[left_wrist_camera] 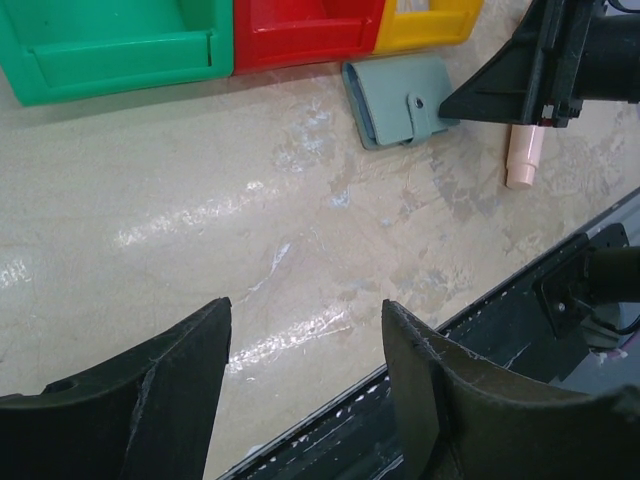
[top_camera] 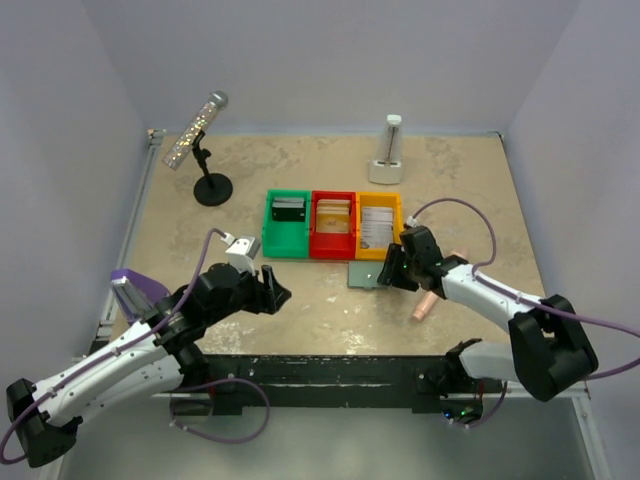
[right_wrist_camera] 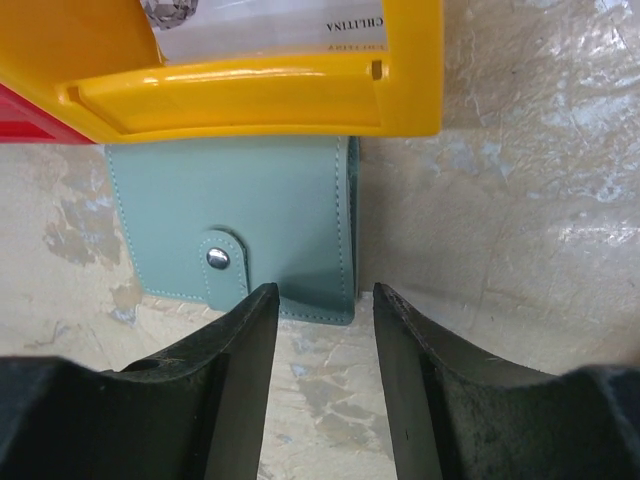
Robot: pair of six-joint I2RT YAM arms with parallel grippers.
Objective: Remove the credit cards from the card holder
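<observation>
A pale green card holder (right_wrist_camera: 230, 200) with a snap tab lies closed on the table, just in front of the yellow tray (top_camera: 380, 253). No cards show outside it. At its right front corner is my right gripper. A gap shows between that gripper's fingertips, with the holder's corner in it; whether they grip the corner cannot be made out. In the left wrist view the dark right fingers (left_wrist_camera: 495, 90) cover that corner. My left gripper is open over bare table left of the holder, nothing between its fingers.
Green (top_camera: 287, 252) and red (top_camera: 332, 256) trays stand left of the yellow one, each holding flat items. A pink tube (top_camera: 425, 305) lies right of the holder. Table in front of the green and red trays is clear.
</observation>
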